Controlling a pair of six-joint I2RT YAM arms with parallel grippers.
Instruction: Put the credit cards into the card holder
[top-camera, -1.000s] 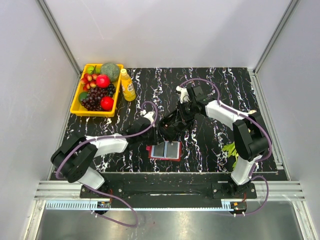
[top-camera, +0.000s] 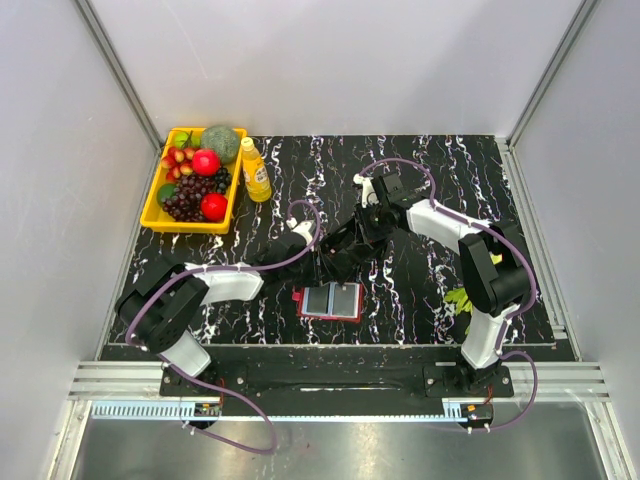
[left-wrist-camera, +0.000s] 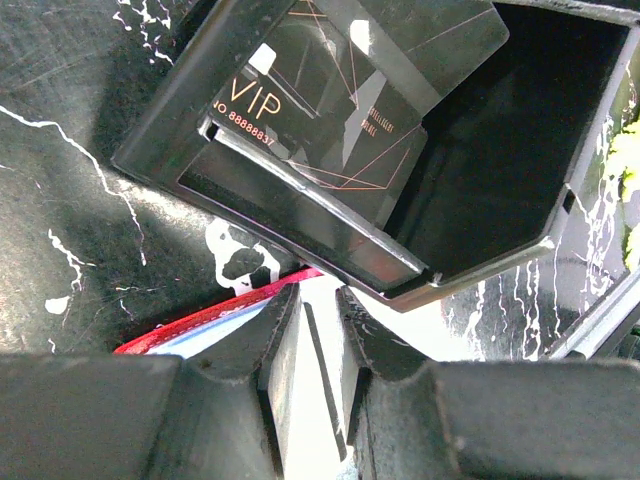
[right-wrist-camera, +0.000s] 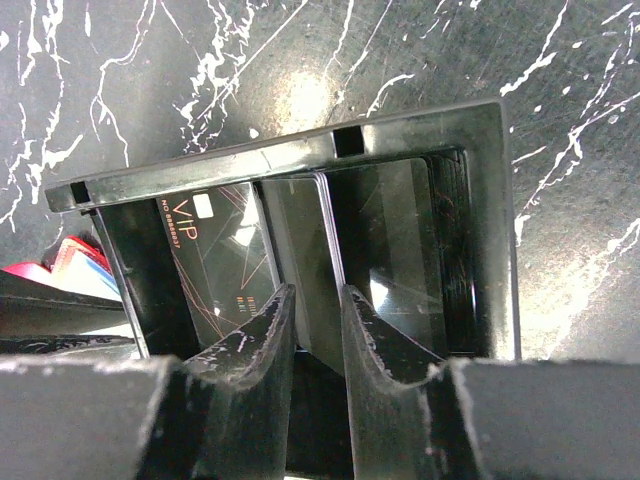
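Observation:
A black card holder (top-camera: 345, 245) lies at the centre, angled, with dark cards marked VIP (left-wrist-camera: 330, 110) in its compartments. In the left wrist view my left gripper is just beside the holder's near edge, fingers slightly apart, with nothing clearly between them. My right gripper is over the holder's card slots, fingertips a little apart at the edge of a clear-edged card (right-wrist-camera: 305, 240); whether it grips it I cannot tell. Beneath the left gripper is a red-rimmed tray (top-camera: 330, 318) with grey panels.
A yellow fruit basket (top-camera: 160, 220) and a yellow bottle (top-camera: 256, 175) stand at the back left. Green leafy items (top-camera: 458, 300) lie at the right. The back centre table is clear.
Over the last second both arms have shifted slightly, my left gripper a little to the right toward the holder. Little else has changed.

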